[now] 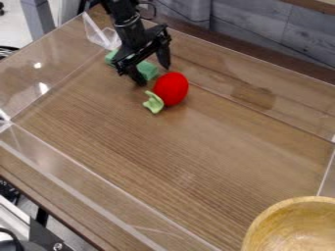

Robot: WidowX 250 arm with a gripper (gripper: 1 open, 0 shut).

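Note:
My black gripper (139, 61) reaches down from the top of the camera view, standing open over a green object (148, 75), which it partly hides. A red rounded object (171, 88) lies just right and in front, with a small light green piece (153, 103) at its lower left side.
A yellow bowl (288, 224) sits at the bottom right corner. The wooden tabletop (144, 176) is clear across its middle and front. Its left edge shows at the lower left, with dark cables beyond.

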